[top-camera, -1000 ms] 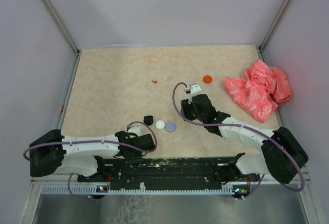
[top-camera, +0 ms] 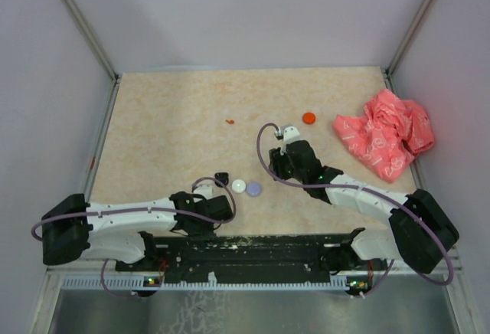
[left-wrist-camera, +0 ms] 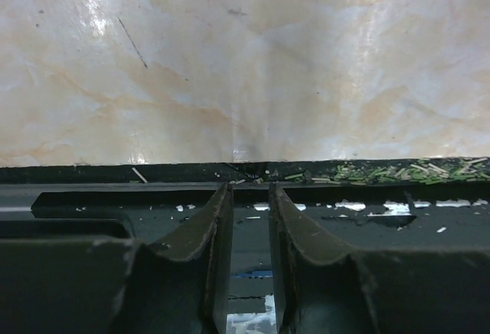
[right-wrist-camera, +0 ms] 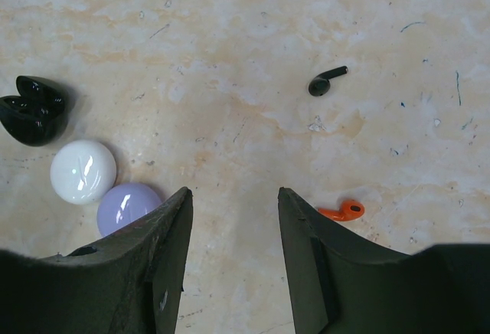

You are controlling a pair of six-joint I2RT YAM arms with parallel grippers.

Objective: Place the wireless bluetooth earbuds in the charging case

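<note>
In the right wrist view a black earbud (right-wrist-camera: 325, 81) lies on the table, with an orange earbud (right-wrist-camera: 344, 211) below it. A black case (right-wrist-camera: 34, 119) with raised lid sits at the left, beside a white case (right-wrist-camera: 83, 171) and a lilac case (right-wrist-camera: 126, 208); an orange case (top-camera: 308, 118) is farther back in the top view. My right gripper hovers above them, fingers apart, nothing between them. My left gripper is over the table's front edge, its fingers slightly apart and empty.
A crumpled pink cloth (top-camera: 371, 139) lies at the back right. The rear and left of the marbled table (top-camera: 161, 127) are largely clear, with walls around it.
My left arm has shifted slightly near the front edge. The right arm and the objects on the table look unchanged.
</note>
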